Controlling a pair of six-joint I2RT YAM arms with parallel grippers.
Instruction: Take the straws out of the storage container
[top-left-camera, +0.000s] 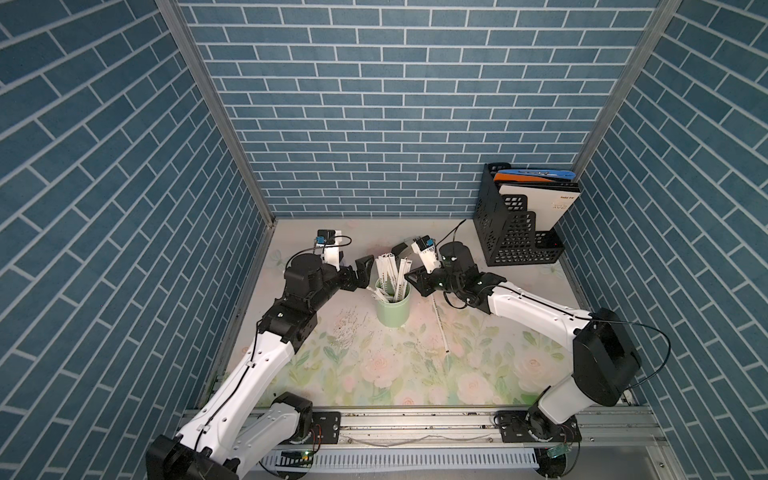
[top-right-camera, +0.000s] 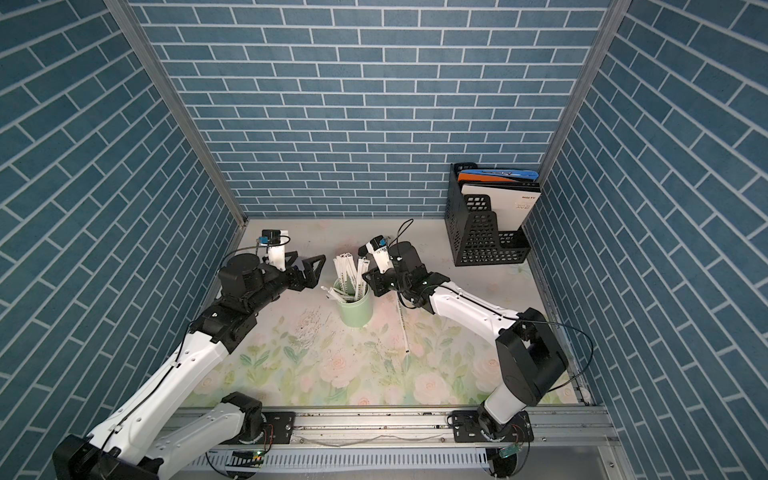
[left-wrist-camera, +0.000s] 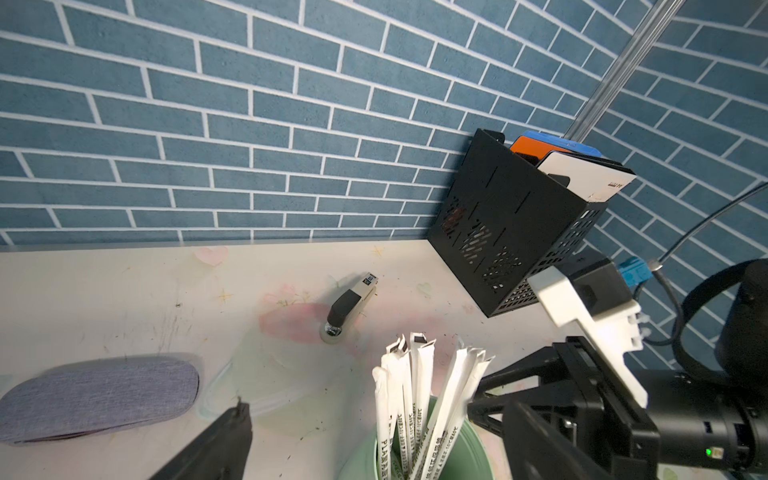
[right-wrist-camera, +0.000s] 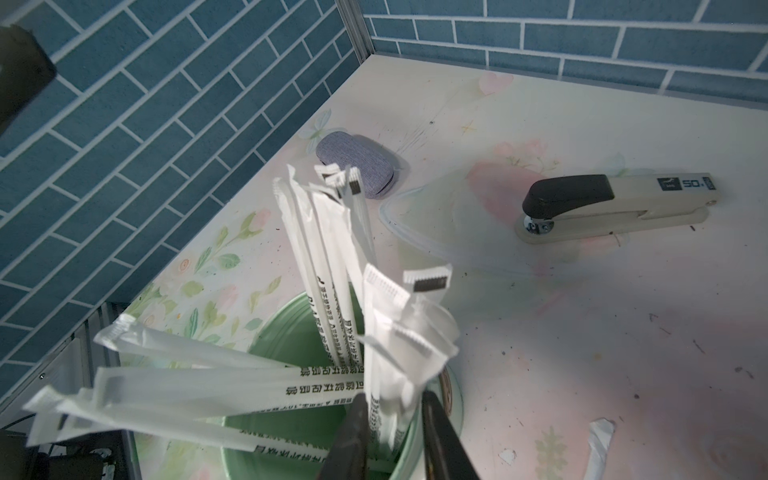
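The green storage container (top-left-camera: 392, 313) stands mid-table, full of white paper-wrapped straws (left-wrist-camera: 438, 408), some upright, some leaning over the rim (right-wrist-camera: 192, 384). My left gripper (top-right-camera: 306, 270) is open to the left of the container, empty. My right gripper is shut at the container's right rim, its fingertips close against the straws; whether anything is between them is not visible. A single wrapped straw (top-right-camera: 404, 328) lies on the table to the right of the container.
A stapler (right-wrist-camera: 620, 208) and a grey pouch (left-wrist-camera: 100, 397) lie behind the container. A black file holder (top-left-camera: 504, 232) with folders stands at the back right. The front of the table is clear.
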